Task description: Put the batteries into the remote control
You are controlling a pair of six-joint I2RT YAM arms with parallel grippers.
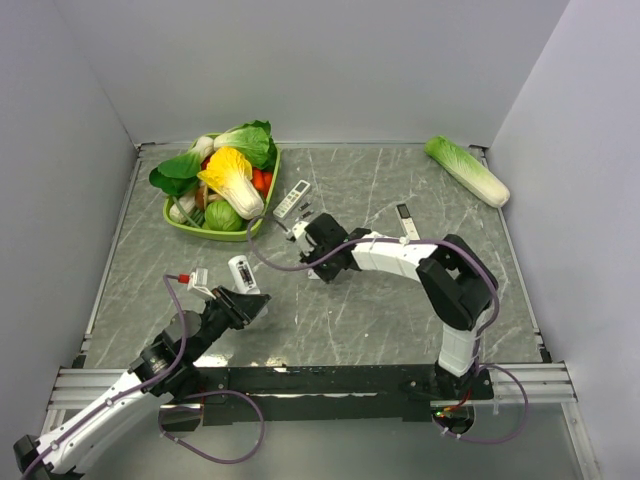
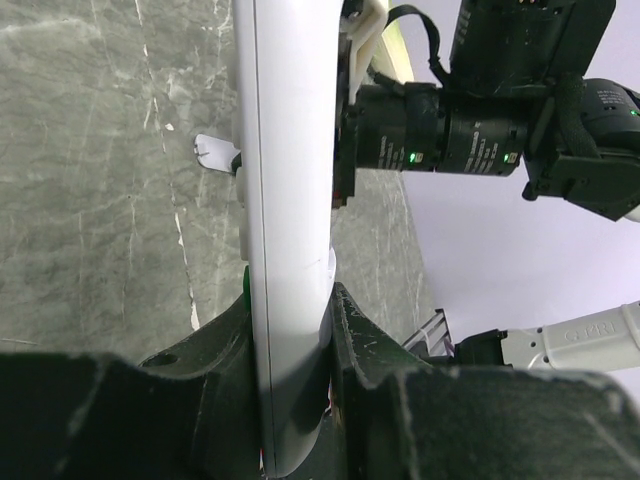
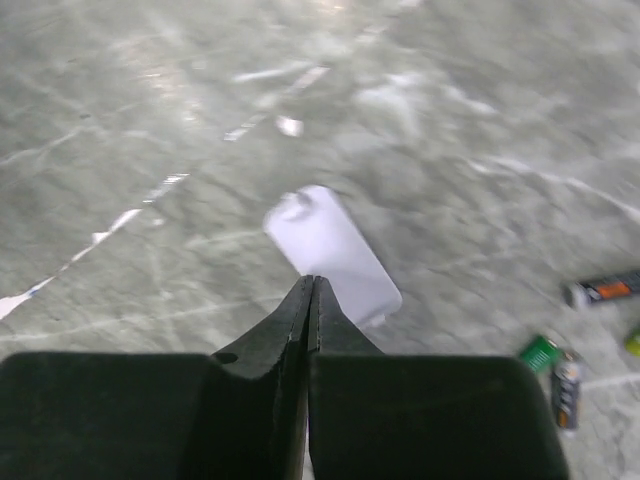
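Note:
The white remote control [image 2: 290, 200] stands upright in my left gripper, which is shut on it. Over the table, my right gripper is shut, its fingertips meeting with nothing between them. In the right wrist view the white battery cover [image 3: 335, 250] lies flat on the table, outside those fingers, and the tips overlap its near end. That same cover [image 2: 215, 152] shows left of the remote in the left wrist view. Loose batteries lie to the right: a dark one [image 3: 608, 290], a green one [image 3: 540, 353] and a small dark one [image 3: 566, 392].
A green basket of vegetables [image 1: 215, 235] stands at the back left, with a second white remote [image 1: 292, 199] beside it. A black-and-white handheld object [image 1: 407, 222] and a napa cabbage [image 1: 468, 172] lie on the right. The front middle of the table is bare.

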